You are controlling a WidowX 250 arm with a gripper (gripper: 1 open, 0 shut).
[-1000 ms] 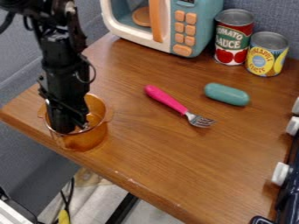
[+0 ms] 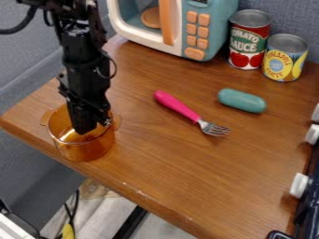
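My black gripper [image 2: 88, 119] points down into an amber see-through pot [image 2: 103, 147] at the left edge of the wooden table. Its fingertips are inside or at the rim of the pot; I cannot tell whether they are open or shut, or whether anything is between them. A pink-handled fork [image 2: 181, 109] lies in the middle of the table, right of the pot, and a teal oblong object [image 2: 242, 100] lies beyond it.
A toy microwave [image 2: 174, 23] stands at the back, with two cans, red [image 2: 247, 45] and yellow [image 2: 283, 62], to its right. A dark appliance [image 2: 305, 210] with white knobs lines the right edge. The table's front middle [image 2: 206, 187] is clear.
The gripper and arm have shifted slightly rightward and up over the pot since a second ago. The other objects have not moved.
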